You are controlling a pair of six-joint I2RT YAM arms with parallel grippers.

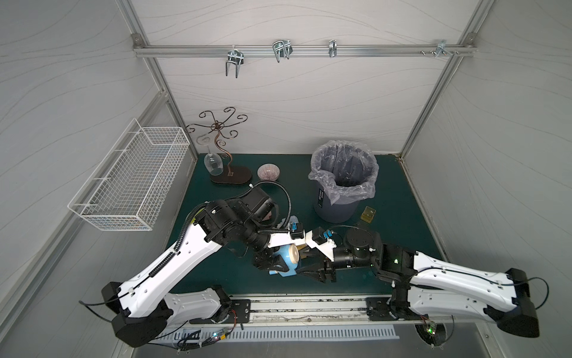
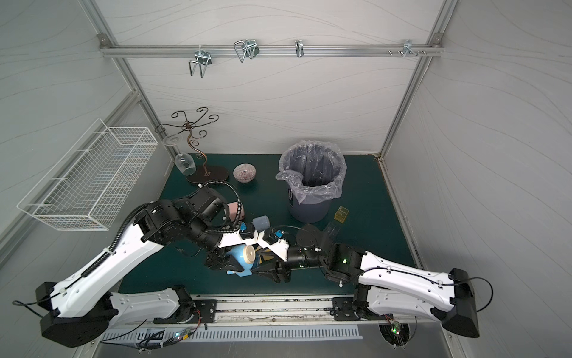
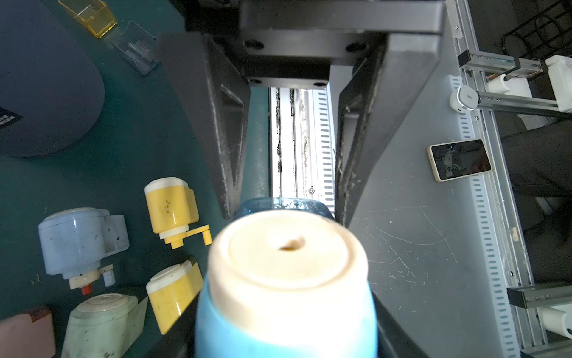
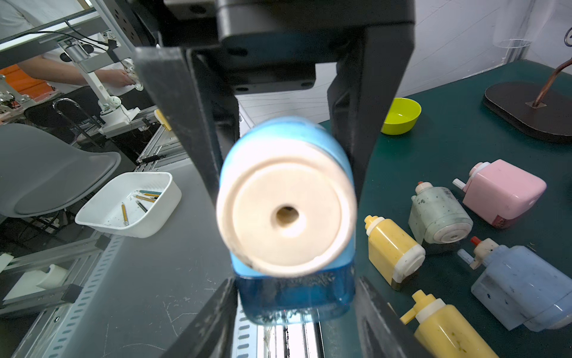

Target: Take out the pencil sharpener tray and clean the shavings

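A blue pencil sharpener point(image 1: 287, 260) with a cream round end point(image 4: 287, 214) is held by my left gripper point(image 1: 277, 260) low at the front middle. It fills the foreground of both wrist views, with a dark translucent blue tray point(image 4: 295, 295) on its underside. My right gripper point(image 1: 307, 268) faces it from the right, fingertips close around its lower part; whether they touch is hard to tell.
Several other sharpeners, like the pink one point(image 4: 503, 191), lie on the green mat point(image 4: 435, 143). A lined bin point(image 1: 336, 205) stands back right, near loose yellow point(image 3: 89, 15) and clear trays point(image 3: 134, 47). A wine-glass stand point(image 1: 231, 177) is back left.
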